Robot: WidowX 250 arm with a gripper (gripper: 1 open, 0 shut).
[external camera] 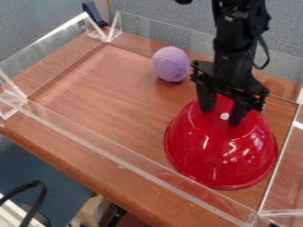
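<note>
A large red dome-shaped object (221, 155), like an upturned bowl or lid, sits on the wooden table (95, 124) at the right. My black gripper (222, 105) points down onto its top, with fingers at or touching it around a small white spot. Whether the fingers are open or closed on something there is unclear.
A purple ball (171, 65) rests toward the back, left of the arm. Clear low walls (12, 97) border the table. The left and middle of the table are bare. A black cable lies off the table at bottom left.
</note>
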